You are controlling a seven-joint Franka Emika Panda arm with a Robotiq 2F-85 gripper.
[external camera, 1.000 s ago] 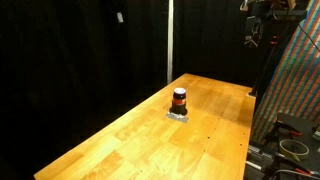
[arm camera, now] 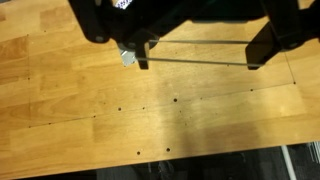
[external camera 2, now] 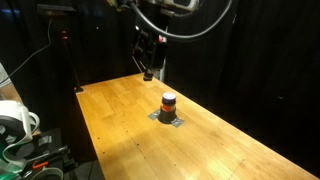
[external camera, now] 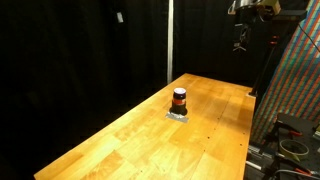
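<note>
A small dark jar (external camera: 179, 98) with a pale top and an orange-red band stands upright on a grey patch (external camera: 177, 117) near the middle of the wooden table. The second exterior view shows the same jar (external camera 2: 168, 104) from the other side. High over the table's far end, clear of the jar, hangs my gripper (external camera: 240, 44). In the wrist view the gripper is open, its two dark fingers wide apart with bare table below. Two thin straight lines span that gap. Part of the grey patch (arm camera: 127, 58) shows by the left finger.
Bare wood (external camera: 130, 140) surrounds the jar on the table. A dark stand (external camera: 290, 128) with cables is beside the table on the right. Black curtains hang behind. The table's edge (arm camera: 180, 156) crosses the lower wrist view.
My gripper has shifted slightly left and lower in exterior view 1, and more of the arm shows at the top. The jar and its patch have stayed put.
</note>
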